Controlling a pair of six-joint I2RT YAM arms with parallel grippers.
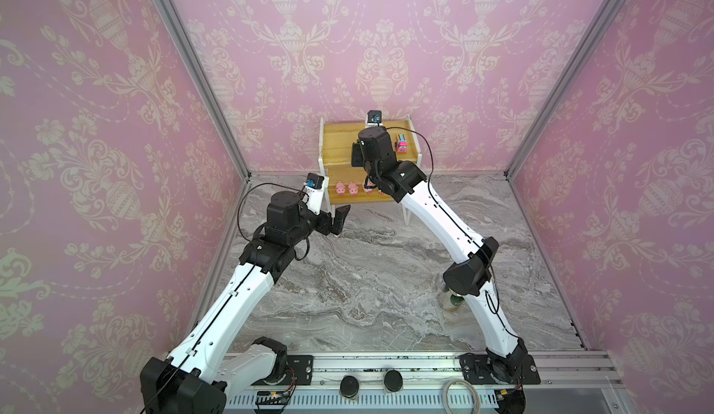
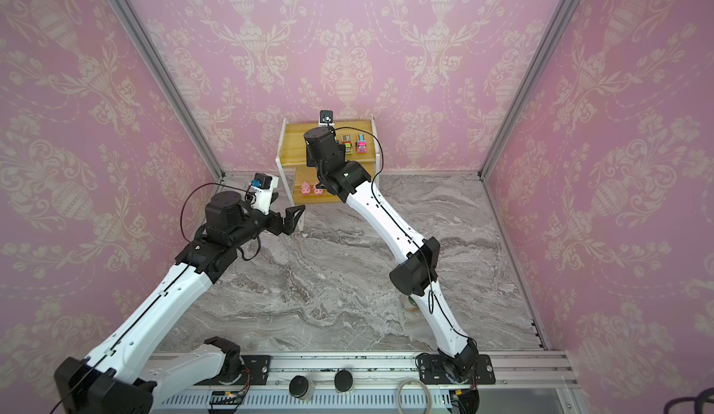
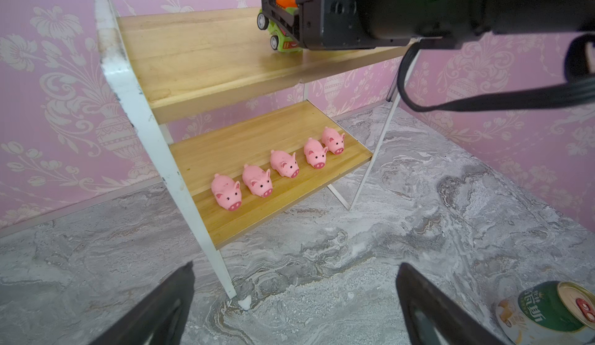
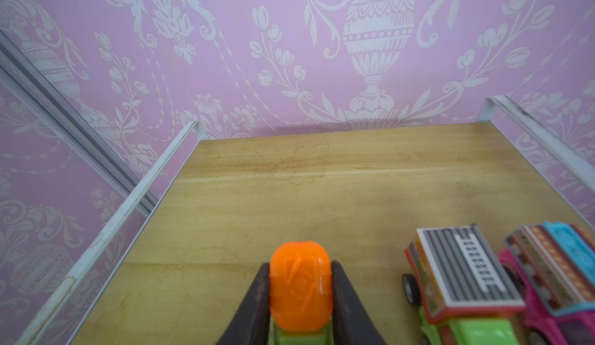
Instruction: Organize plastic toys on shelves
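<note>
My right gripper is shut on a green toy car with an orange top (image 4: 300,283), its fingers on either side of the orange part. In the left wrist view this green toy car (image 3: 280,35) is at the upper shelf (image 3: 198,47), its wheels at or just above the board. Two more toy cars stand to its right on that shelf: a striped-roof car (image 4: 464,270) and a pink car with a blue-topped load (image 4: 554,270). Several pink pigs (image 3: 285,163) line the lower shelf (image 3: 235,135). My left gripper is open and empty, in front of the rack's left side.
A white metal frame (image 3: 155,140) holds both shelves. The upper shelf's left part is bare. A green and white can (image 3: 548,311) stands on the marble floor (image 1: 372,280), partly under the right arm. The floor before the rack is clear.
</note>
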